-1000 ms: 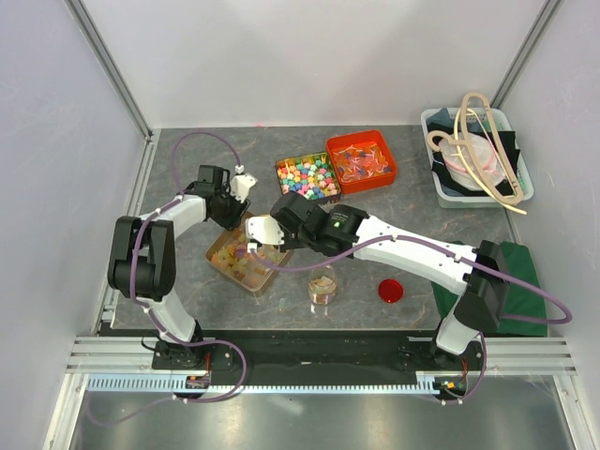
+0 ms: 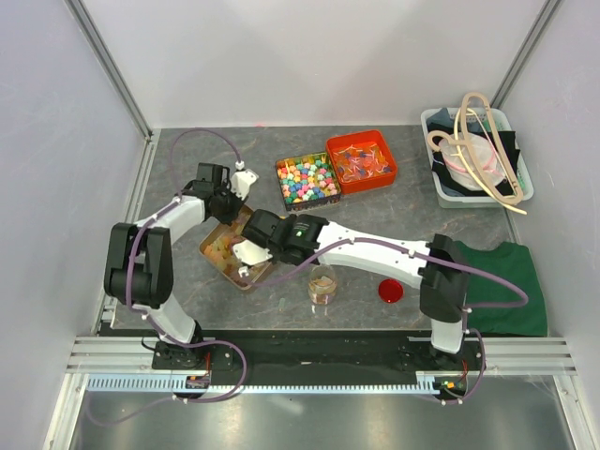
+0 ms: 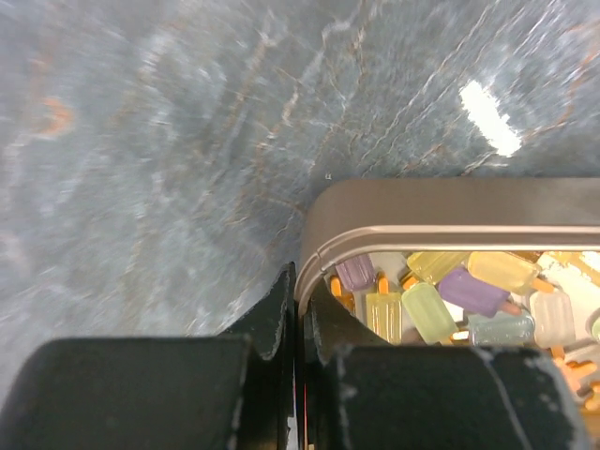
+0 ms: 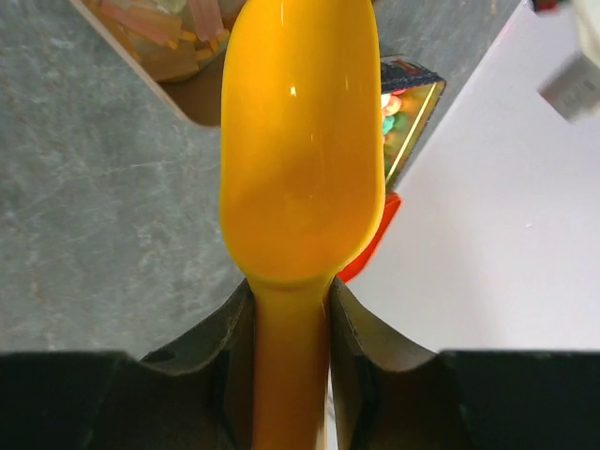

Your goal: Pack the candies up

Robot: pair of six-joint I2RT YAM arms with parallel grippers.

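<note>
A tan open container (image 3: 450, 208) holds several small candies (image 3: 431, 312) in yellow, purple and pale green, with orange sticks. My left gripper is shut on the container's rim. From above, the left gripper (image 2: 234, 217) meets its back edge. My right gripper is shut on the narrow stem of an orange, glossy, spoon-like piece (image 4: 300, 159); its broad rounded end points away from the fingers. Seen from the top, the right gripper (image 2: 247, 269) is over the container's right part, and the orange piece is hidden there.
Behind the container are a dark box of multicoloured round candies (image 2: 307, 178) and a red tray (image 2: 384, 141) of orange pieces. A clear jar (image 2: 322, 286) stands to the right, with a red lid (image 2: 391, 291) farther right. A white basket (image 2: 459, 202) fills the back right.
My right gripper has shifted leftward and toward the front over the container. The container has slid slightly left, with my left gripper staying at its back edge.
</note>
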